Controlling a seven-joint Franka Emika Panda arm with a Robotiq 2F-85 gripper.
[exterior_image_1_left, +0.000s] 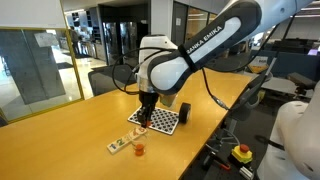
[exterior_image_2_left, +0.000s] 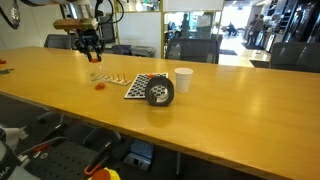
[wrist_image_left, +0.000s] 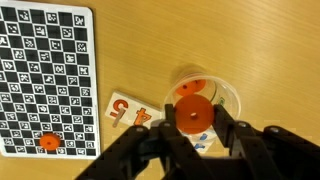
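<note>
A round orange piece (wrist_image_left: 194, 122) is pinched between the fingertips of my gripper. In the wrist view it lines up over a clear cup (wrist_image_left: 235, 101). Other orange pieces (wrist_image_left: 193, 86) show inside that cup, partly covered by the held one. Exterior view 2 has the held piece (exterior_image_2_left: 95, 64) up in the air, well above the table, with orange (exterior_image_2_left: 100, 86) low beneath it. The patterned black-and-white board (wrist_image_left: 88, 60) fills the left of the wrist view, and one orange piece (wrist_image_left: 49, 141) lies on it.
A pale strip with printed digits (wrist_image_left: 132, 110) lies between board and cup, running under the fingers. A black wheel (exterior_image_2_left: 160, 90) and a white cup (exterior_image_2_left: 183, 78) stand past the board. The table (exterior_image_2_left: 230, 110) is bare on the right of that view.
</note>
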